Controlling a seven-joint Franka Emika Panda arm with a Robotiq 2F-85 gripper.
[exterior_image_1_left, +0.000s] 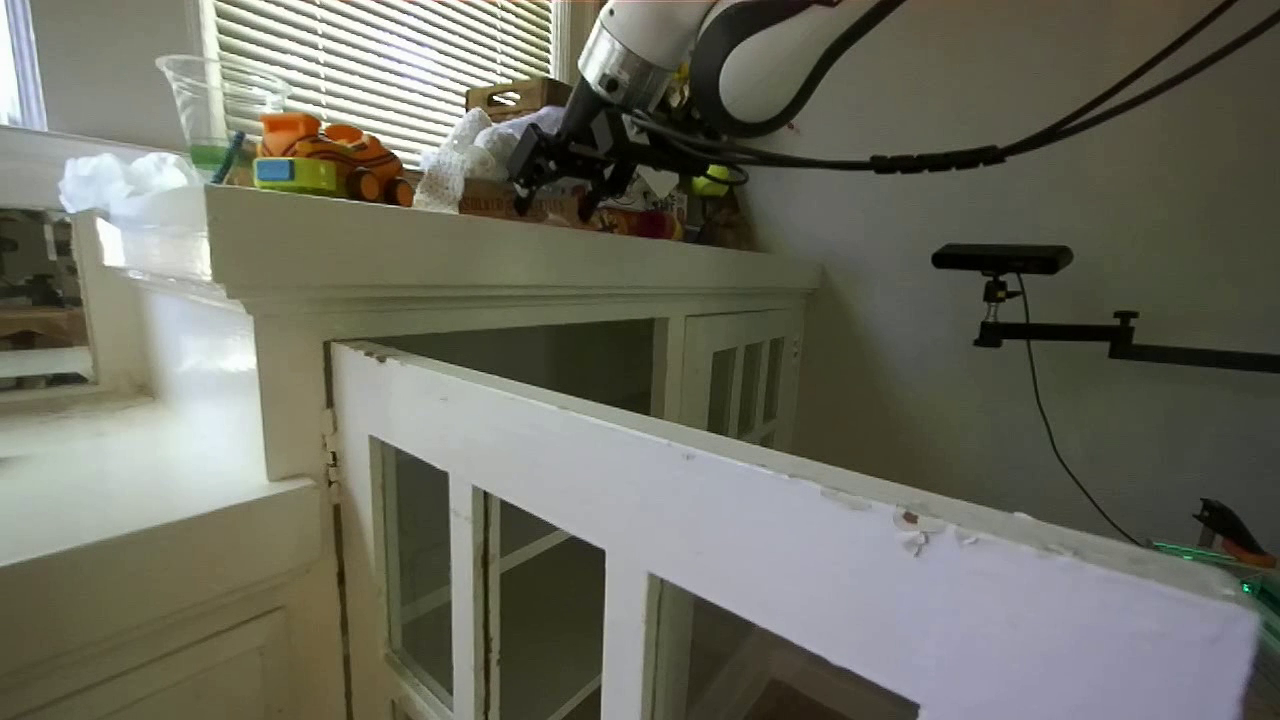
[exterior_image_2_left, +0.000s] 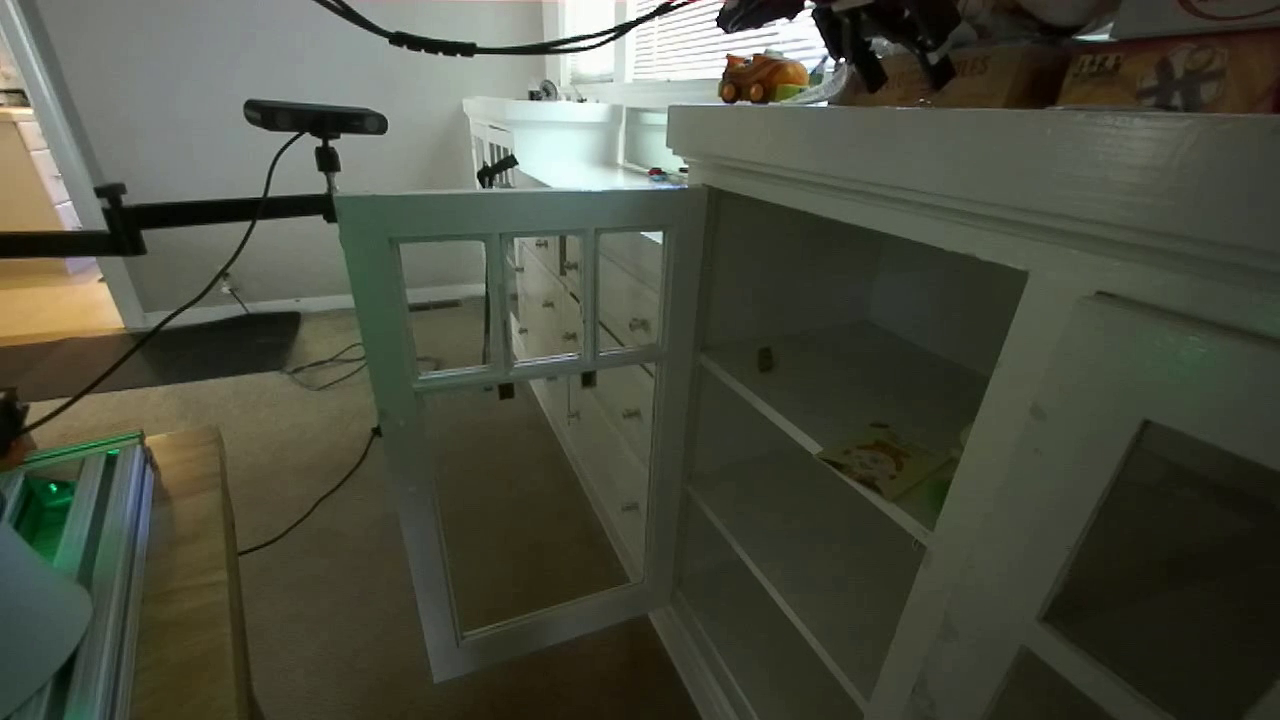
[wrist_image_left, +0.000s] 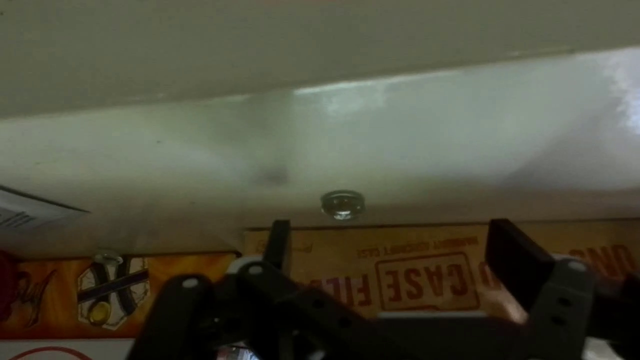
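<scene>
My gripper (exterior_image_1_left: 555, 209) hangs over the white countertop (exterior_image_1_left: 504, 246), near its front edge, with its fingers apart and nothing between them. In the wrist view the black fingers of the gripper point toward the counter. A small, round, shiny disc-like piece (wrist_image_left: 342, 204) lies on the bare counter strip, between the fingertips in that picture but farther off. Just behind it runs the brown "case files" box (wrist_image_left: 429, 279). An orange box (wrist_image_left: 180, 264) sits alongside. Seen from exterior view 2, the gripper (exterior_image_2_left: 908, 82) is in front of the boxes; the small disc cannot be made out there.
A glazed cabinet door (exterior_image_2_left: 378, 360) stands wide open below the counter. Inside, a shelf holds a colourful flat item (exterior_image_2_left: 888, 460). An orange toy truck (exterior_image_1_left: 342, 150), a clear cup (exterior_image_1_left: 198, 102) and white cloth (exterior_image_1_left: 462, 156) crowd the countertop's left and back.
</scene>
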